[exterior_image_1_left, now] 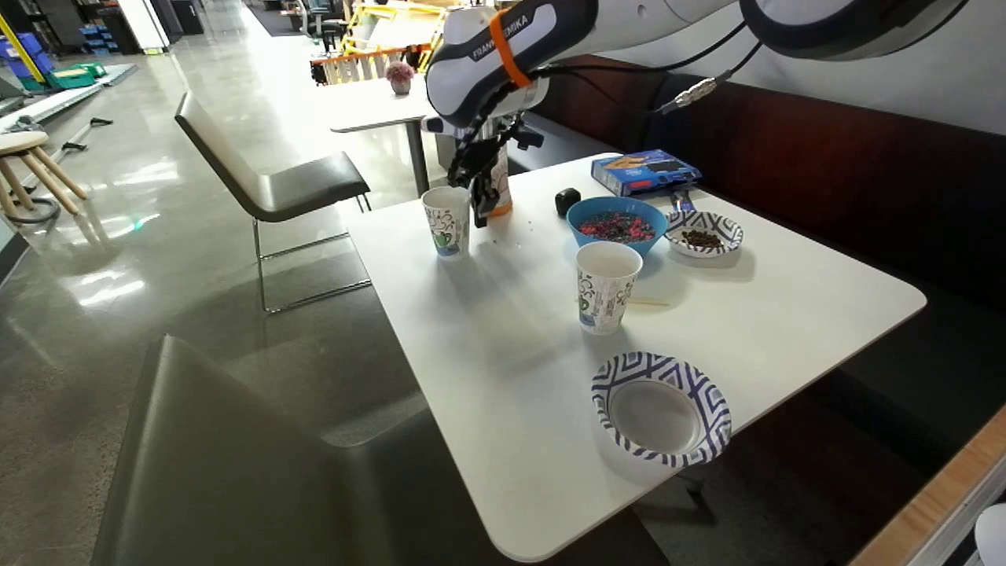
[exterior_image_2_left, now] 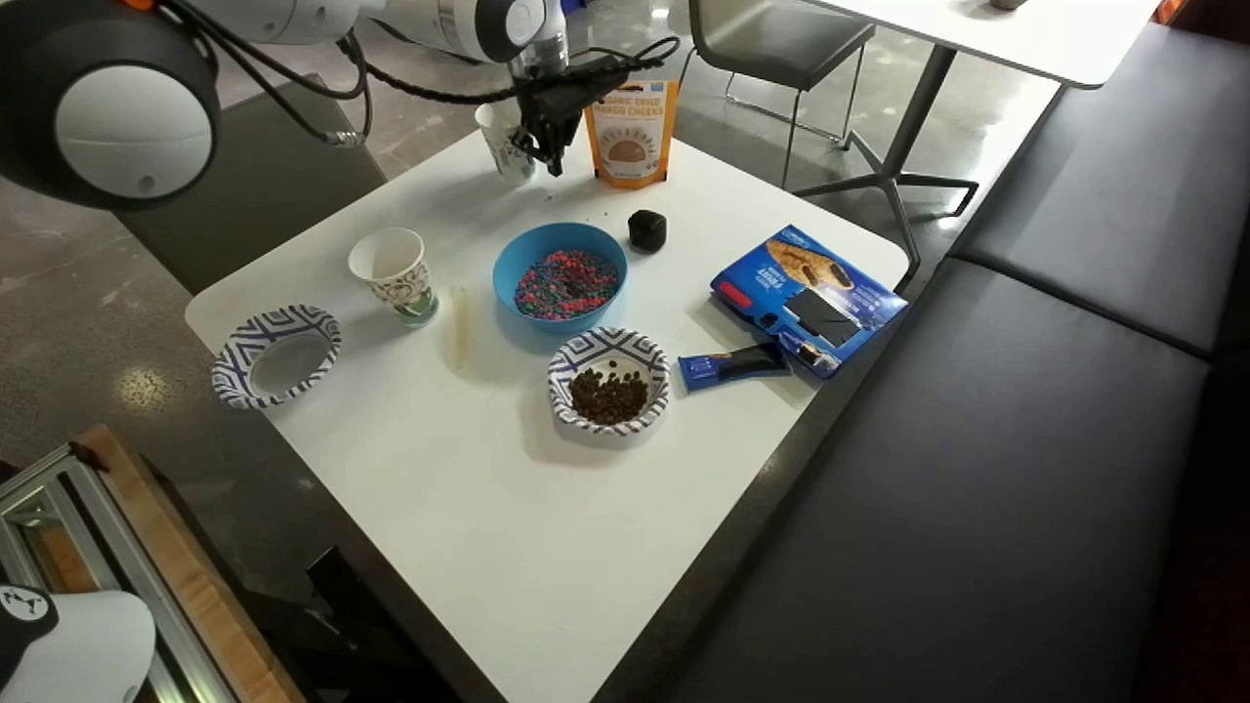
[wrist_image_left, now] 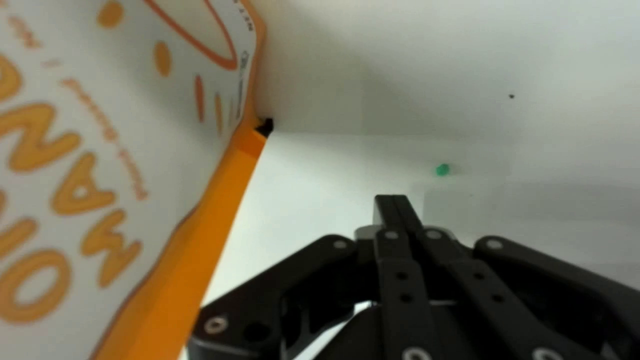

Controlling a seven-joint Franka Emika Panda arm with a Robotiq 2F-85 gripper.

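My gripper is shut, its fingertips together. Just beyond the tips, outside the fingers, a tiny green bit (wrist_image_left: 442,170) lies on the white table (wrist_image_left: 312,180). A smaller dark speck (wrist_image_left: 511,96) lies farther off in the wrist view. The orange and white dried mango pouch (exterior_image_2_left: 633,135) stands upright close by, filling the left of the wrist view. In exterior view 1 the gripper is over the table's far end, between a patterned paper cup (exterior_image_1_left: 447,226) and the pouch, which it partly hides.
A blue bowl (exterior_image_2_left: 511,271) of coloured bits, a black lump (exterior_image_2_left: 646,230), and a patterned bowl (exterior_image_2_left: 565,404) of brown pieces stand nearby. A second cup (exterior_image_1_left: 603,292) and an empty bowl (exterior_image_1_left: 660,413) are toward the near end. A blue box (exterior_image_2_left: 809,299) lies along the bench side.
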